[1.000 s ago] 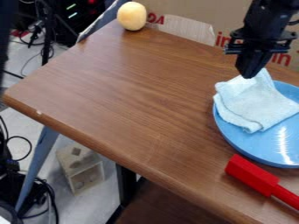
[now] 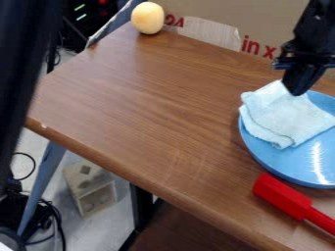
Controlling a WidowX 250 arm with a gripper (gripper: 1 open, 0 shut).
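The black gripper (image 2: pixel 299 71) is at the upper right, just above the folded pale cloth (image 2: pixel 281 116); whether it is open or shut, or touching the cloth, is unclear. The cloth lies on a blue plate (image 2: pixel 300 171) on the wooden table. A red tool (image 2: pixel 279 195) with a handle lies below the plate at the lower right.
A pale yellow egg-shaped object (image 2: pixel 148 18) sits at the back left of the table. Cardboard stands behind the back edge. The middle and left of the table (image 2: pixel 137 98) are otherwise clear. The front edge runs diagonally, with the floor beyond.
The gripper has shifted a little to the right and slightly down. The plate, cloth and red tool look unchanged.
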